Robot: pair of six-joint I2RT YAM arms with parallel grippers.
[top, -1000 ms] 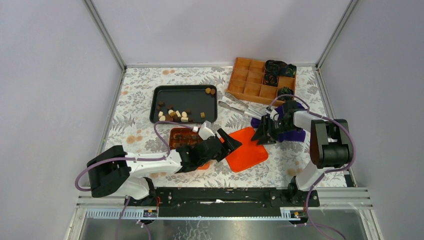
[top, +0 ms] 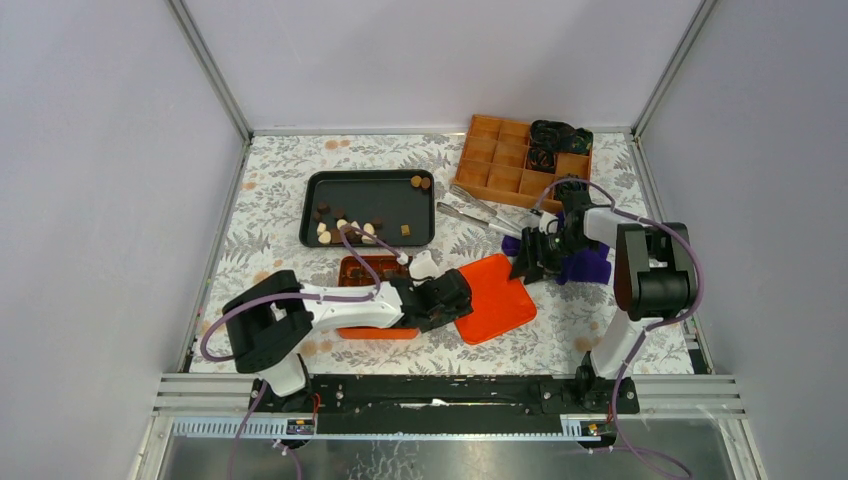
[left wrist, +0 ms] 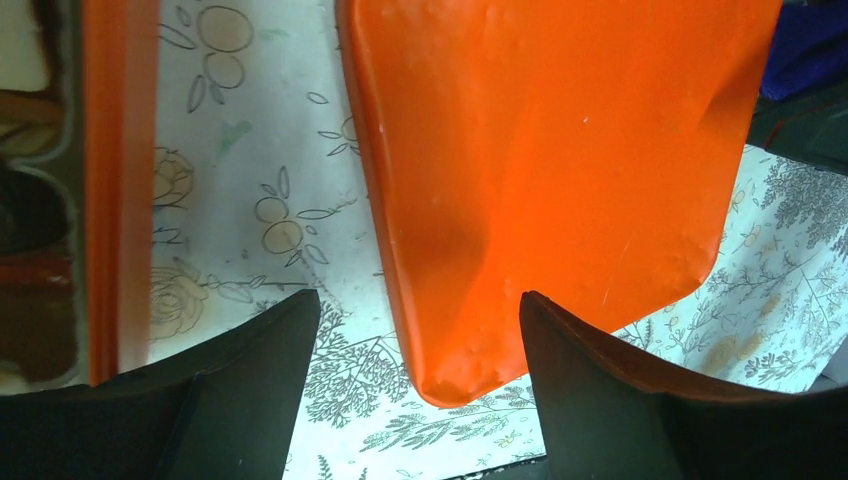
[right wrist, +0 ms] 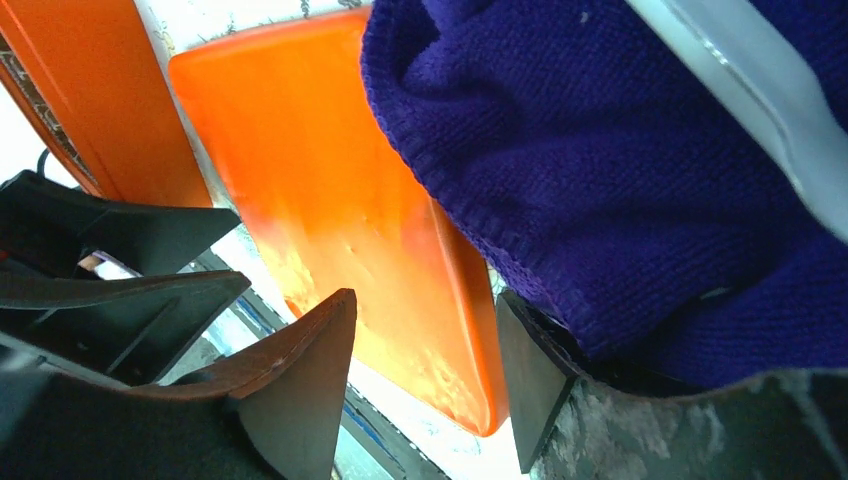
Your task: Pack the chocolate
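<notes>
An orange lid (top: 495, 310) lies on the table, beside the orange box (top: 377, 334) with chocolates in compartments, partly hidden by my left arm. My left gripper is over the lid's near-left corner, fingers apart, nothing between them. My right gripper is at the lid's right edge by a purple cloth (right wrist: 640, 180), fingers apart around or above that edge; I cannot tell whether they touch it. A black tray (top: 380, 200) at the back holds dark, white and brown chocolates.
A wooden compartment box (top: 495, 150) with black items stands at the back right. Metal tongs (top: 470, 215) lie between it and the lid, toward the cloth. The table (top: 270, 230) is fairly clear at the left.
My left arm has shifted and turned, its wrist moving toward the front over the lid's left edge. My right arm has moved slightly, its upper part farther left.
</notes>
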